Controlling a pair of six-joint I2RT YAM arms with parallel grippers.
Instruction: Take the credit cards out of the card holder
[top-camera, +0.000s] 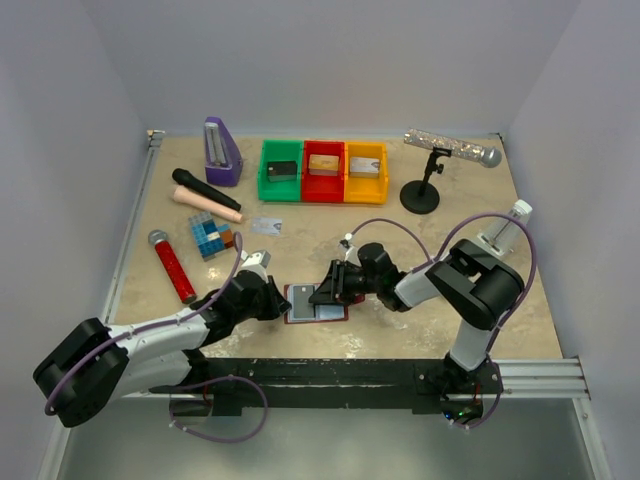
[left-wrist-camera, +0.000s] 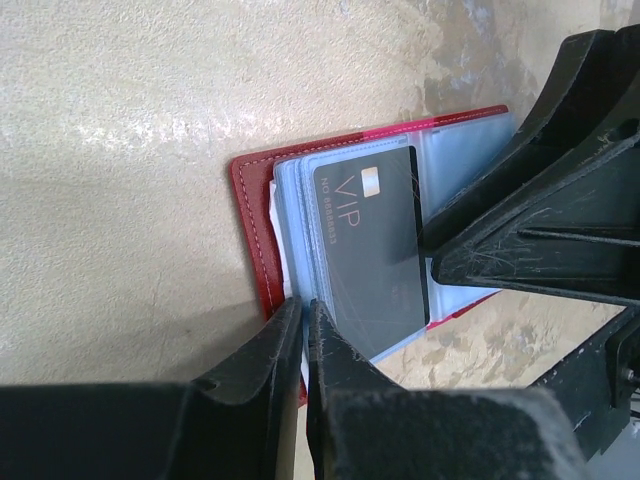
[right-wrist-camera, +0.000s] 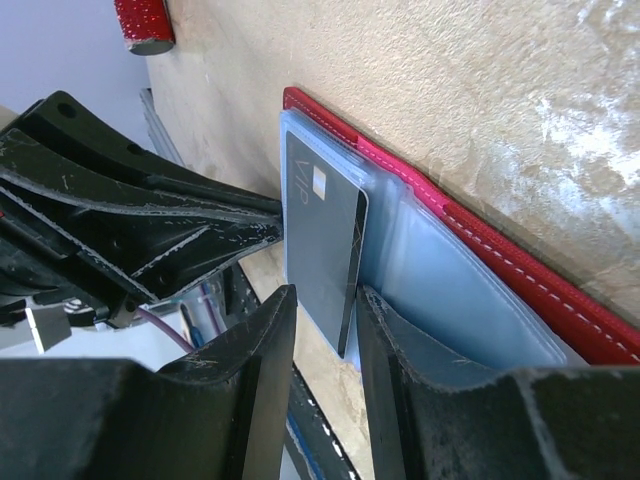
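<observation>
The open card holder (top-camera: 333, 317), red-edged with clear blue-tinted sleeves, lies on the table between both grippers. A dark grey VIP card (left-wrist-camera: 368, 245) sits in its left-hand sleeve; its right edge stands free of the sleeve's opening. At the sleeve's left edge, my left gripper is shut, its tips against the plastic; whether they pinch any of it cannot be told. My right gripper is open, with the free edge of the card between its fingers and neither clearly clamped on it. Other cards inside cannot be made out.
Green, red and yellow bins (top-camera: 323, 188) at the back each hold a dark or light item. A loose pale card (top-camera: 266, 226) lies ahead of the holder. Blue blocks (top-camera: 208, 238) and a red microphone (top-camera: 175, 271) are to the left. Table's centre right has a white object on it, by the right arm.
</observation>
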